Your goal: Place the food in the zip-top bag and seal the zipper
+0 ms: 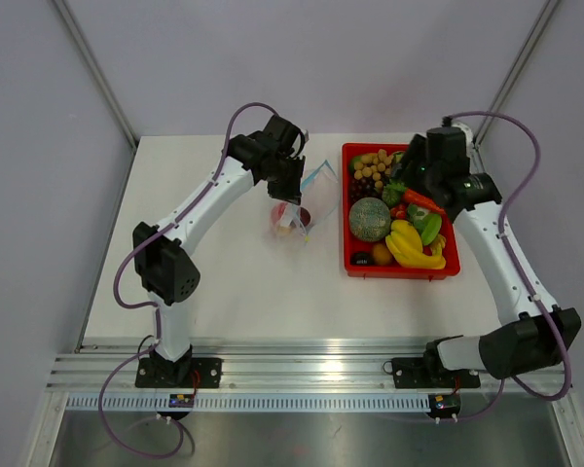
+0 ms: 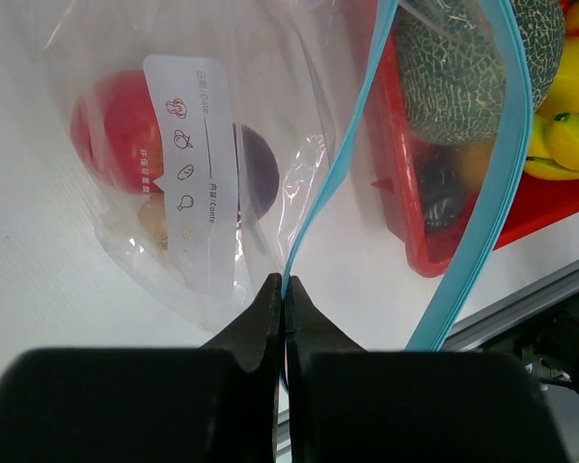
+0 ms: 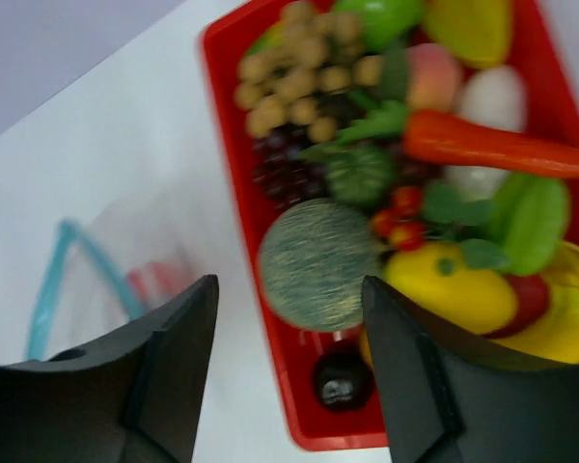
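The clear zip top bag [image 2: 309, 154], edged with a blue zipper strip [image 2: 502, 164], stands upright on the table with its mouth parted. My left gripper is shut on the strip at the bag's rim. Inside the bag are a red round food [image 2: 111, 135], a dark purple food [image 2: 261, 172] and a pale tan one [image 2: 154, 217], partly hidden by the white label [image 2: 193, 164]. My right gripper hangs over the red bin [image 1: 348, 258], its fingers apart and nothing visible between them.
The bin, to the right of the bag, holds a netted melon [image 1: 370, 220], yellow bananas [image 1: 409, 245], a carrot [image 1: 423, 201], tan longans [image 1: 375, 161] and several other foods. The table's left side [image 1: 165, 282] is clear.
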